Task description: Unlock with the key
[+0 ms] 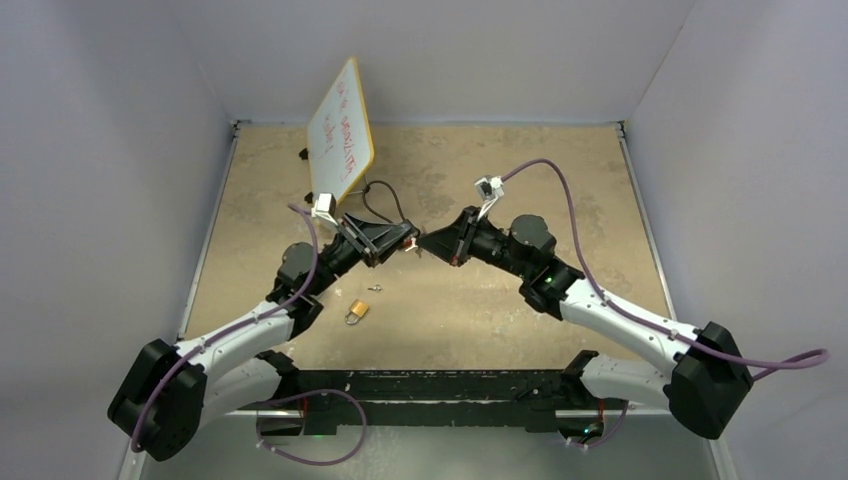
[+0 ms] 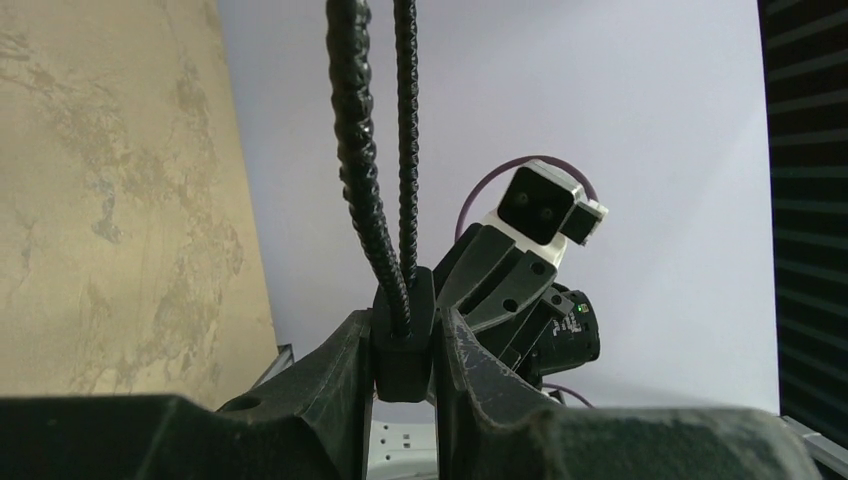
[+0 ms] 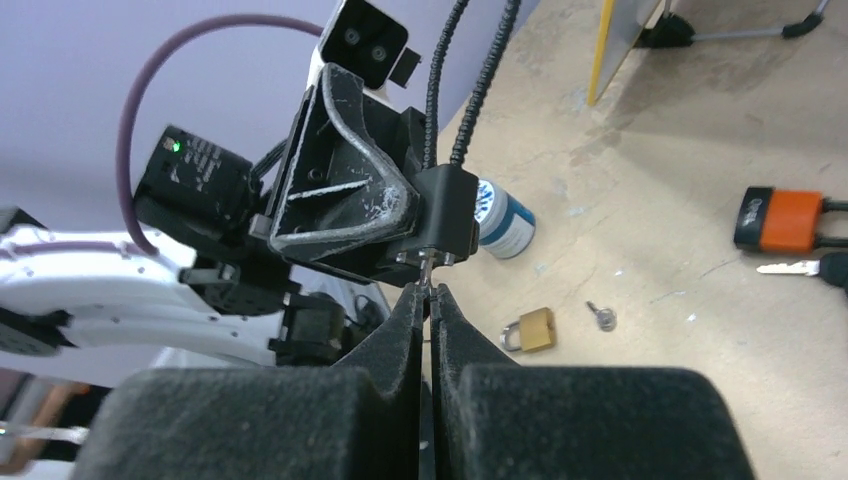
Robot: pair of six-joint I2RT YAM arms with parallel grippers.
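Note:
In the left wrist view my left gripper is shut on a black lock body [image 2: 403,365] with a black cable loop rising from it. In the right wrist view that lock [image 3: 445,208] is held just beyond my right gripper's tips, with a small metal piece [image 3: 428,266] beneath it, probably a key. My right gripper is shut at that piece; how much lies between its fingers is hard to see. In the top view the two grippers meet near the middle of the table.
An orange-black padlock [image 3: 790,220], a key [image 3: 788,268], a brass padlock [image 1: 356,311], a small key [image 1: 375,288] and a jar [image 3: 505,225] lie on the table. A whiteboard [image 1: 340,135] stands at back left. The right half of the table is clear.

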